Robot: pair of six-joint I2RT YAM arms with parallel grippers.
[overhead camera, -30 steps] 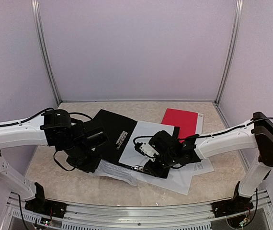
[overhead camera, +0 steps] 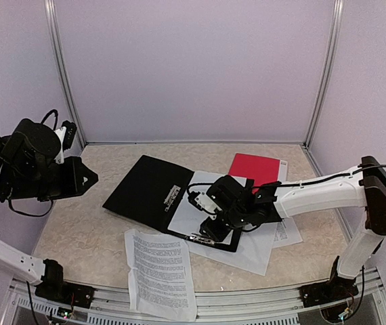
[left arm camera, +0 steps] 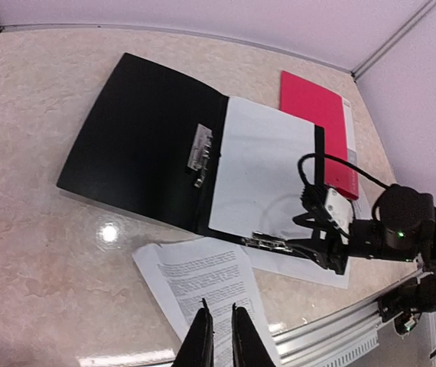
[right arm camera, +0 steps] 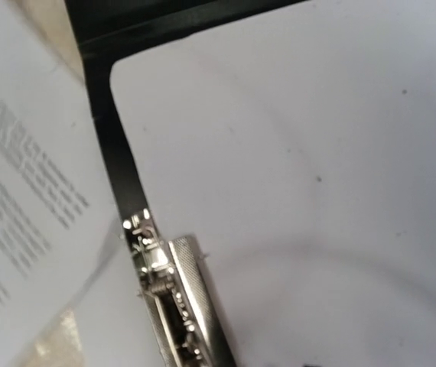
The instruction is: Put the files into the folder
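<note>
The black folder (overhead camera: 139,183) lies open, a white sheet (left arm camera: 260,168) on its right half and a metal clip (right arm camera: 191,298) along that half's near edge. A printed paper (overhead camera: 159,271) lies in front of the folder, overhanging the table's front. My left gripper is raised at the left, shut, with no paper between its fingers. My right gripper (overhead camera: 206,227) is down at the clip; whether the gripper is open or shut is unclear, and its fingers are out of sight in the right wrist view.
A red folder (overhead camera: 250,166) with white papers lies behind and right, and more white paper (overhead camera: 247,261) is under the black folder's front right. The table's left side (left arm camera: 50,267) is clear. Walls bound the sides and back.
My left gripper has risen and moved left, away from the printed paper, which now lies flatter and farther forward. The right arm is nearly still at the clip.
</note>
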